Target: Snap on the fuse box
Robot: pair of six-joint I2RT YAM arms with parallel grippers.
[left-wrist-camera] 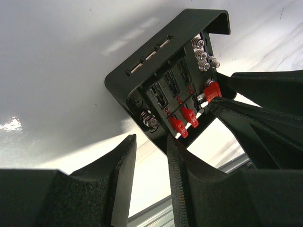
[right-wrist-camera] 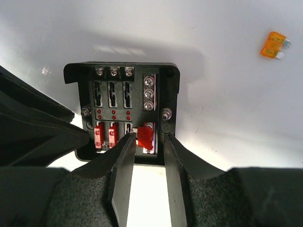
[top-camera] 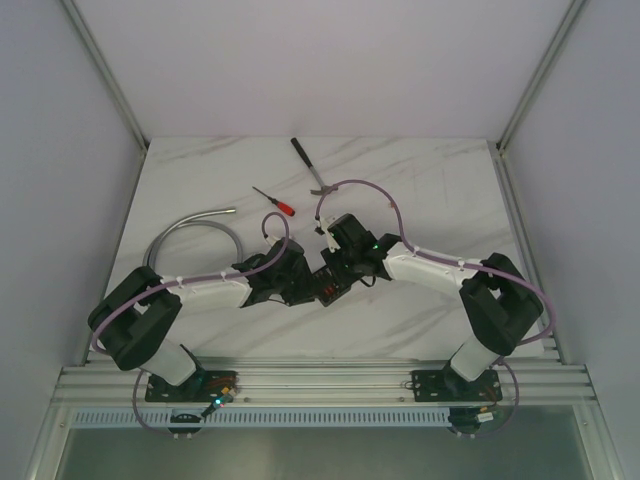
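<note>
The black fuse box lies between my two grippers, with metal studs, dark slots and red pieces [right-wrist-camera: 113, 135]; one larger red piece [right-wrist-camera: 145, 136] sits at its lower right in the right wrist view. My right gripper has its fingertips over the box at that piece, close together with a narrow gap; whether they grip it is unclear. My left gripper holds its fingertips at the box's edge, slightly apart, with nothing clearly between them.
An orange fuse [right-wrist-camera: 274, 45] lies on the table beside the box. A screwdriver [top-camera: 282, 207], a hammer [top-camera: 310, 165] and a grey hose [top-camera: 190, 225] lie behind and to the left. The right side of the table is largely clear.
</note>
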